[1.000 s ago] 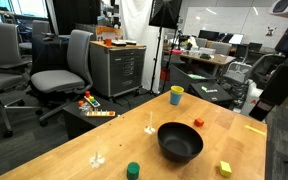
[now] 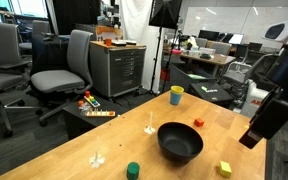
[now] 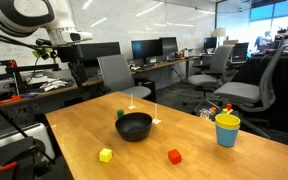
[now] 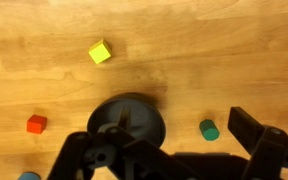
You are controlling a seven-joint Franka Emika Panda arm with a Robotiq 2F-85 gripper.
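My gripper is open and empty, held high above the wooden table, its fingers (image 4: 246,127) spread wide in the wrist view. Under it, partly covered by the gripper, lies a black bowl (image 4: 129,104). A yellow block (image 4: 100,51), a red block (image 4: 37,124) and a green cylinder (image 4: 209,130) lie around the bowl, apart from it. In exterior view 1 the bowl (image 2: 180,142) is mid-table, the green cylinder (image 2: 133,171) at the front and the yellow block (image 2: 225,169) to the right, with the arm well above them.
A blue and yellow cup (image 3: 227,130) stands on the table, away from the bowl. A black box (image 2: 89,118) with colourful items borders the table's left side. Two thin white upright sticks rise from the tabletop. Bare wood separates most objects.
The arm has shifted and turned slightly at the right of exterior view 1, now covering a pale strip that showed beside it before. The table objects have not moved.
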